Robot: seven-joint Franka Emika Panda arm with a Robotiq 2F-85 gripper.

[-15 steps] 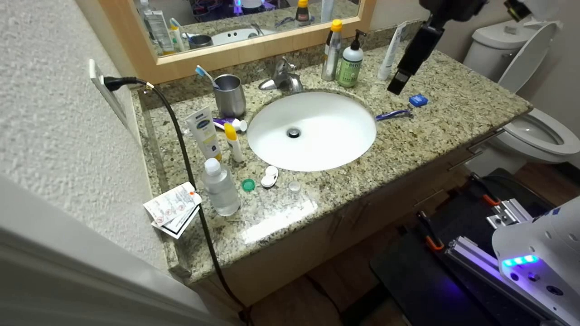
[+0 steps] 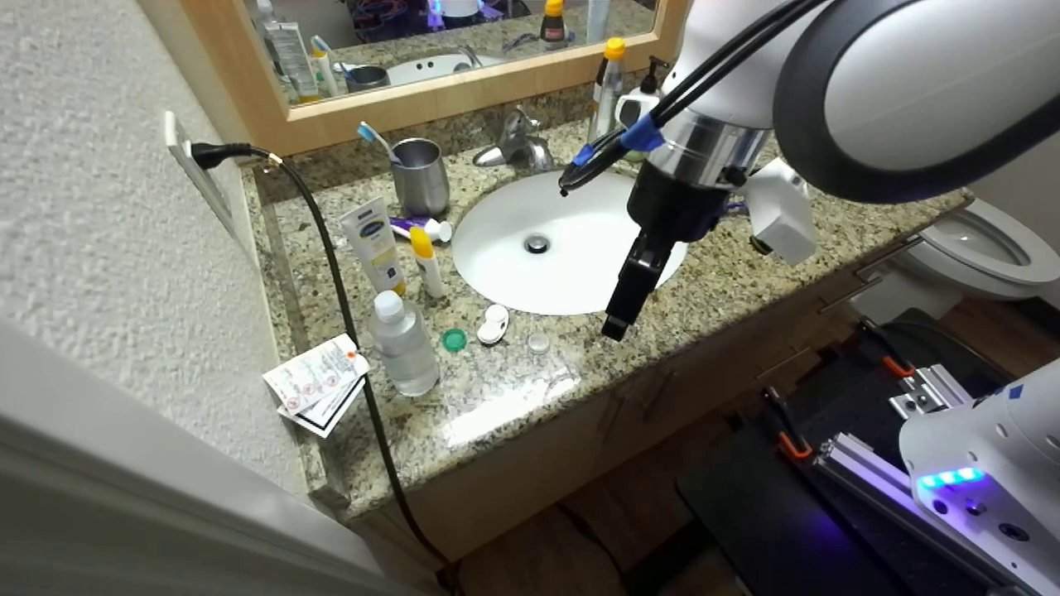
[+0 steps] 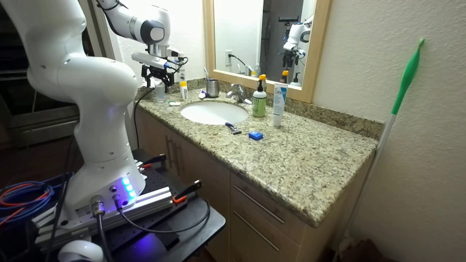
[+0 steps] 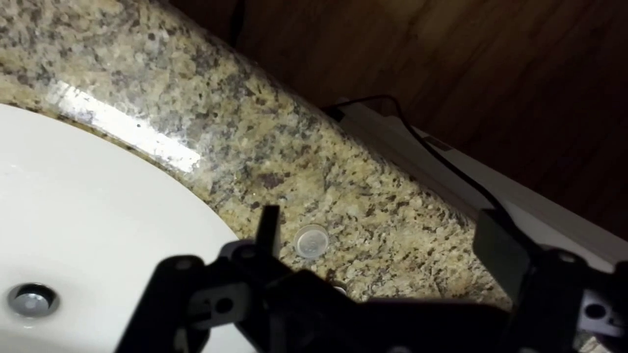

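Observation:
My gripper stands wide open, its two fingers far apart and a small clear round cap on the countertop visible between them. Exterior view 1 has the gripper [image 2: 618, 323] above the front right of the sink, pointing down. A small clear round cap [image 4: 311, 241] lies on the granite close to the left finger in the wrist view; in exterior view 1 this cap [image 2: 538, 343] is left of the gripper. Beside it are a white contact lens case [image 2: 492, 326] and a green cap [image 2: 454, 339]. A clear bottle [image 2: 404, 348] with a white top stands farther left.
The white sink [image 2: 507, 278] lies behind the caps. Two tubes, a steel cup [image 2: 420, 179] and toothpaste crowd the left back. A black cord [image 2: 333, 263] hangs over the counter's left end. The counter's right side [image 3: 305, 161] is largely bare.
My arm has swung left and toward the counter's front, from above the blue box and razor to beside the sink's front edge. The objects on the counter look unmoved.

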